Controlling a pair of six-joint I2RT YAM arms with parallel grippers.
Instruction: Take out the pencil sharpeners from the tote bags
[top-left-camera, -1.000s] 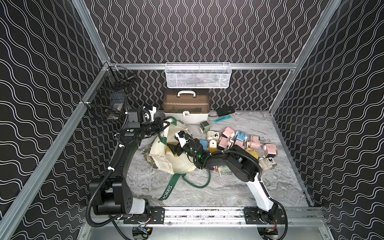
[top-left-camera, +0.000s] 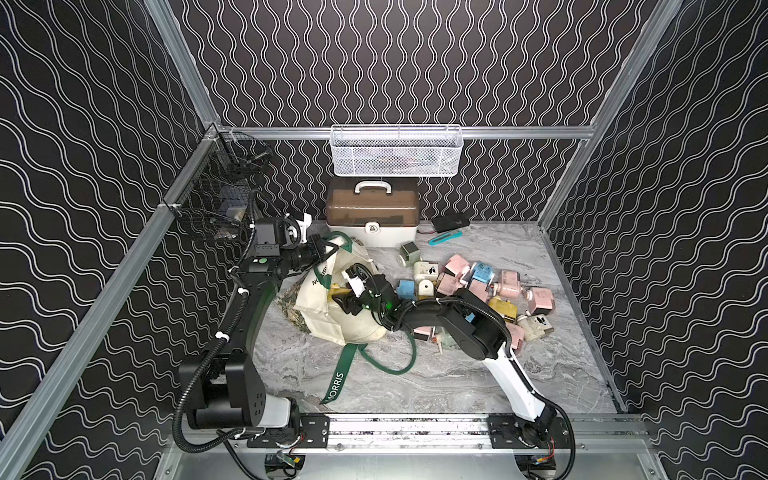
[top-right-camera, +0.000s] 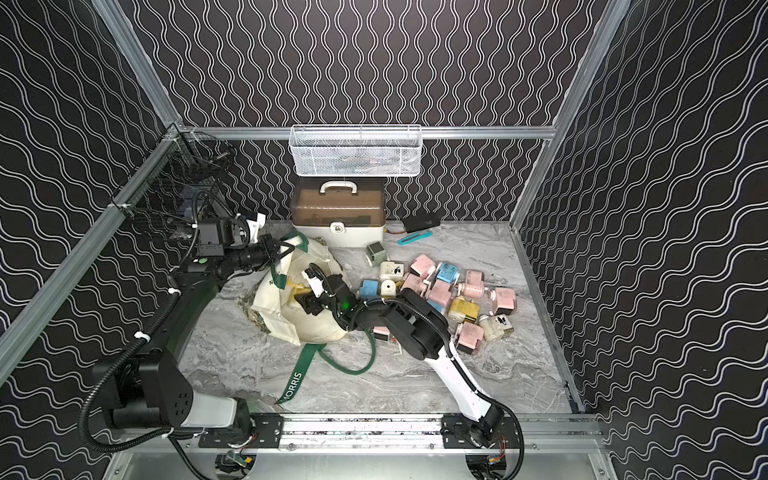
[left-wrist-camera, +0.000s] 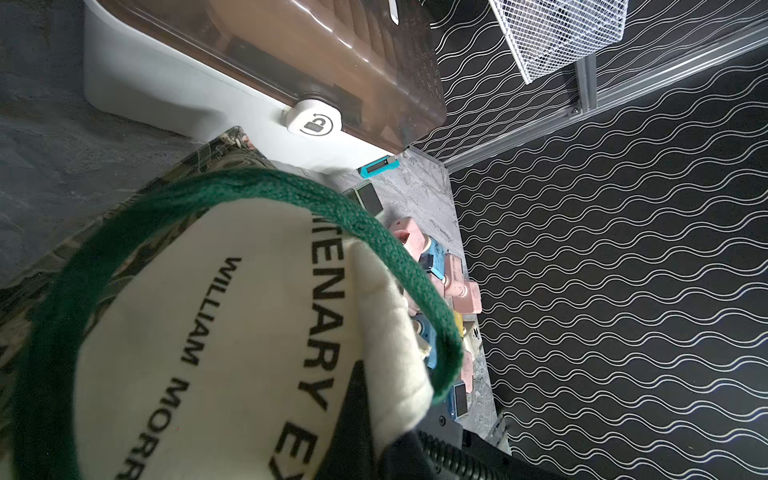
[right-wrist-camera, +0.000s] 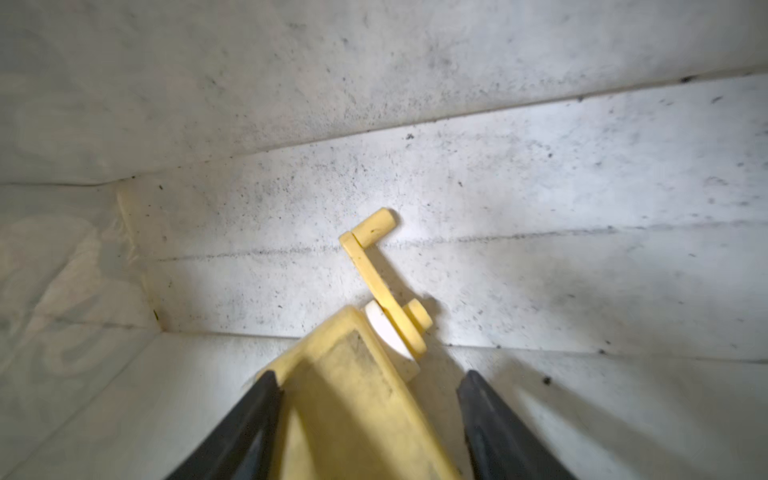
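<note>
The cream tote bag (top-left-camera: 321, 322) lies on its side, its mouth facing right. My left gripper (top-left-camera: 331, 248) is shut on the bag's upper edge by the green handle (left-wrist-camera: 264, 185); the exact pinch is hard to see. Inside the bag is a yellow pencil sharpener (right-wrist-camera: 352, 400) with a crank, lying on the pale lining (right-wrist-camera: 512, 280). My right gripper reaches into the mouth, part open, with one finger (right-wrist-camera: 254, 420) on each side of the sharpener's body. Whether the fingers touch it, I cannot tell.
Several pink, blue, cream and yellow sharpeners (top-left-camera: 509, 283) lie in a cluster right of the bag, partly under my right arm. A brown-lidded box (top-left-camera: 372, 205) stands behind, near a teal cutter (top-left-camera: 445, 237). The front of the table (top-left-camera: 448, 388) is mostly clear.
My right gripper has turned and pushed a little farther left into the bag, around the yellow sharpener. The bag has shifted slightly left. My left arm looks still.
</note>
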